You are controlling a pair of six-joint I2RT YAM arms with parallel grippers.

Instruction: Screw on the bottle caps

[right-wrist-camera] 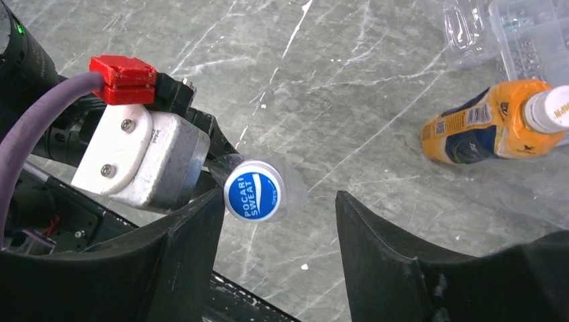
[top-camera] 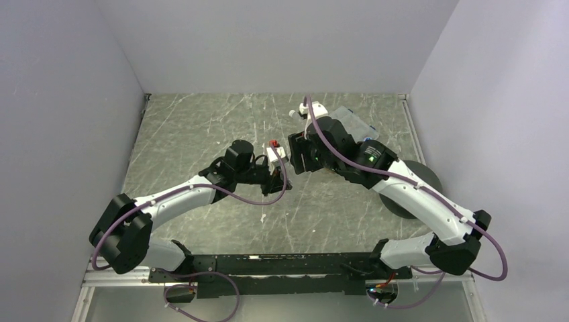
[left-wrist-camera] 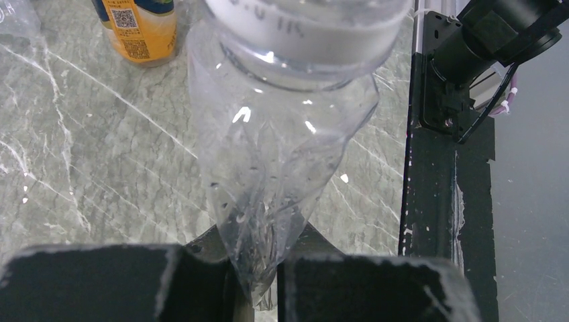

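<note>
A clear, crumpled plastic bottle [left-wrist-camera: 275,147] fills the middle of the left wrist view, its lower part pinched in my left gripper, which is shut on it. On its top sits a cap [right-wrist-camera: 253,192] with a blue disc and white lettering, facing up in the right wrist view. My right gripper is part open above the bottle. The capped top shows between its fingers, closer to the left one, and nothing is clasped. From above, the right gripper [top-camera: 300,153] hides the bottle's top.
An orange bottle with a white cap [right-wrist-camera: 490,124] stands on the table to the right. Beyond it are a clear bin [right-wrist-camera: 533,40] and another clear bottle [right-wrist-camera: 466,30]. The table's left side [top-camera: 188,141] is clear.
</note>
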